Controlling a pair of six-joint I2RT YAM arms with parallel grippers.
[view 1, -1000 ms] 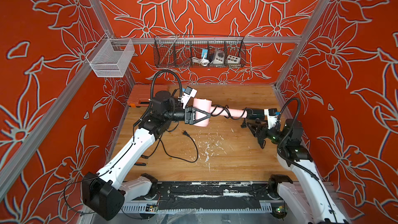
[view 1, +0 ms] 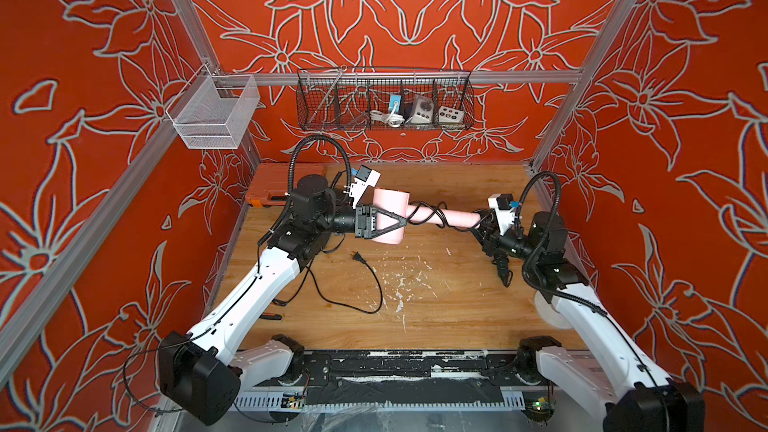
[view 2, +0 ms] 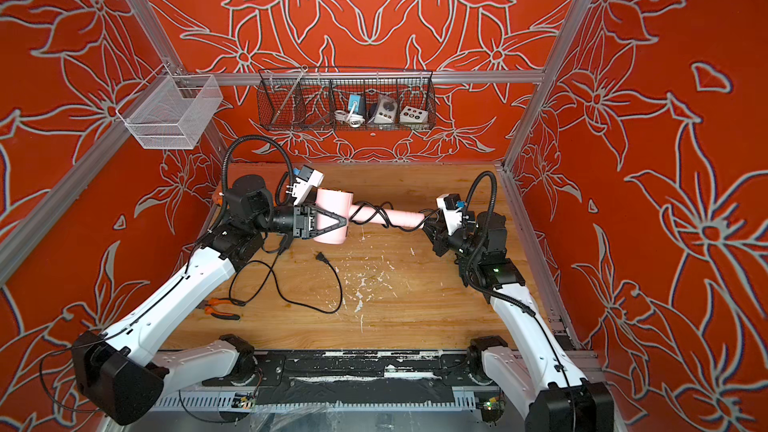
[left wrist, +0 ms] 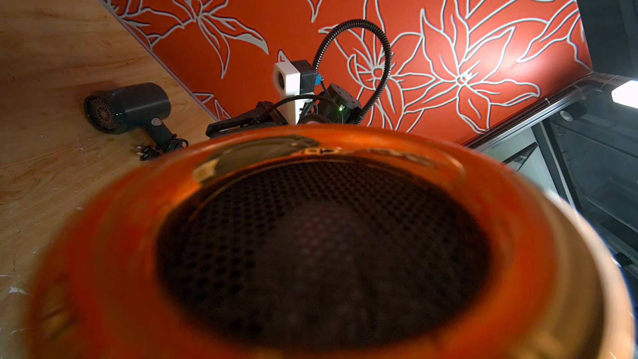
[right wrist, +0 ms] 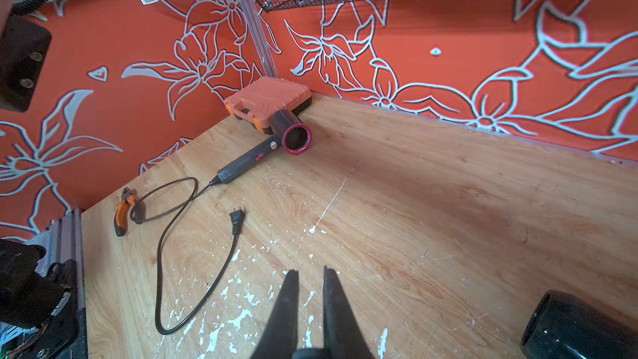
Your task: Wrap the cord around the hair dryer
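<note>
A pink hair dryer (view 1: 389,200) is held level above the table, with its black cord (view 1: 427,206) wound loosely around the handle. My left gripper (view 1: 400,222) is shut on the dryer's head; its orange-rimmed grille (left wrist: 324,252) fills much of the left wrist view. My right gripper (view 1: 478,230) is shut at the far end of the handle, where handle and cord meet; exactly what lies between its fingers is hidden in the top views.
A dark hair dryer (right wrist: 292,131) with trailing cord and an orange case (right wrist: 265,96) lie at the back left, pliers (right wrist: 121,216) further forward. Another black dryer lies on the right. Wire baskets (view 1: 384,100) hang on the back wall. The table's middle is mostly clear.
My right gripper has moved up and leftward onto the handle's end and shut there, now covering the head of the black dryer on the table, which showed earlier. The left arm and dryer head are still.
</note>
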